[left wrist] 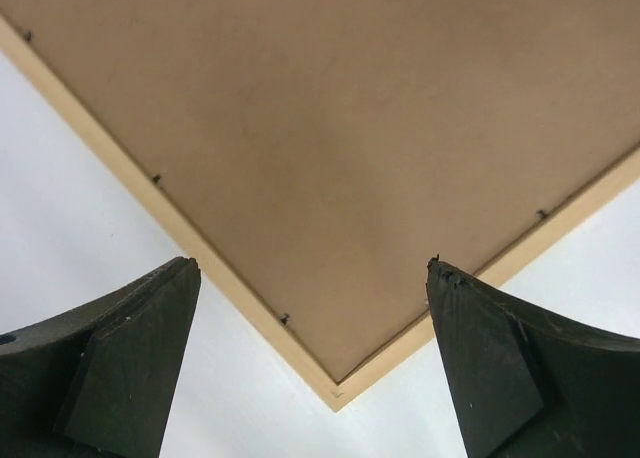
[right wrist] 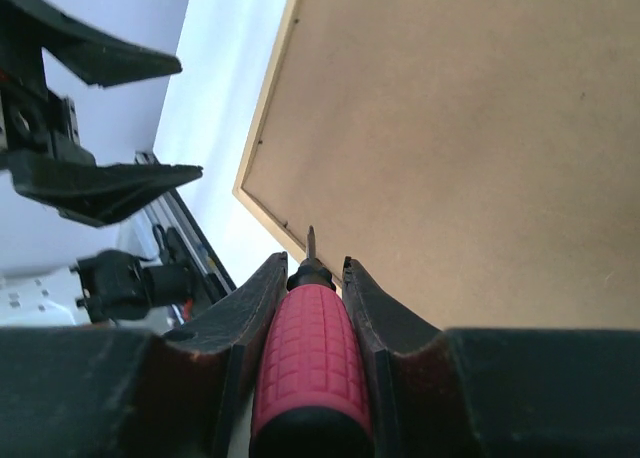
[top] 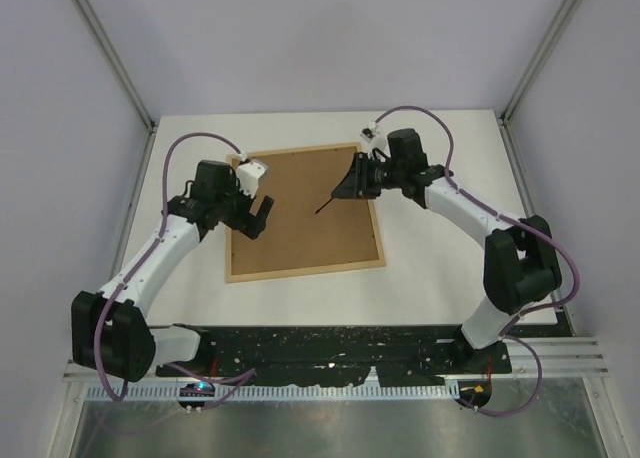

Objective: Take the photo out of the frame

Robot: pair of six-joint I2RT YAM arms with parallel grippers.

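Note:
A picture frame with a pale wooden rim (top: 305, 272) lies back side up on the white table, its brown backing board (top: 290, 208) facing me. Small dark tabs (left wrist: 156, 179) stick out along the inner edge of the rim. My right gripper (top: 352, 195) is shut on a tool with a red handle (right wrist: 308, 343) and a thin dark shaft (top: 326, 206), whose tip hangs over the backing. Over the frame's near left part, my left gripper (top: 260, 218) stands open with nothing between its fingers. No photo shows; the backing covers the inside.
White table surface (top: 440, 268) lies bare to the right of the frame and in front of it. Beyond its near edge runs a dark gap (top: 290, 343). The left gripper's fingers (right wrist: 110, 188) also appear in the right wrist view.

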